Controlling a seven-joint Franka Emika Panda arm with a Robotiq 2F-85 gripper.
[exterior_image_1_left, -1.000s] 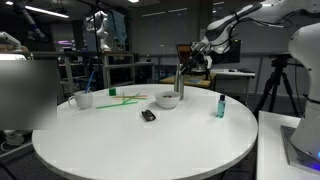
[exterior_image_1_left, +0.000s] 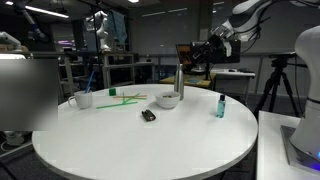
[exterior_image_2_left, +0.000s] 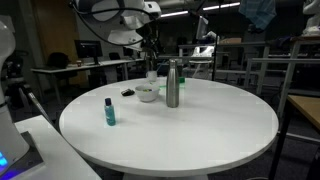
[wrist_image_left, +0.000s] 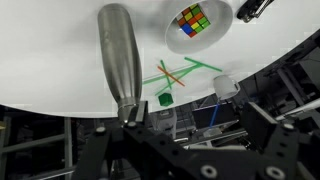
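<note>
My gripper (exterior_image_1_left: 203, 54) is up in the air above the far side of the round white table; in exterior view 2 the gripper (exterior_image_2_left: 149, 48) hangs over the bowl and bottle area. Dark gripper parts fill the lower edge of the wrist view, but the spread of the fingers is unclear. A tall grey metal bottle (exterior_image_2_left: 173, 85) stands upright on the table, seen from above as a long bottle (wrist_image_left: 121, 55) in the wrist view. Beside it sits a white bowl (wrist_image_left: 207, 35) holding a colourful puzzle cube (wrist_image_left: 191, 20).
A small blue bottle (exterior_image_1_left: 221, 106) stands near the table's right side. A black object (exterior_image_1_left: 148, 115) lies near the bowl. Farther off are a white mug (exterior_image_1_left: 82, 100), green and orange sticks (exterior_image_1_left: 125, 100) and a green block (exterior_image_1_left: 113, 92). The table's front is clear.
In exterior view 1 the arm has risen and the gripper has moved up and right, away from the metal bottle. The objects on the table look unmoved.
</note>
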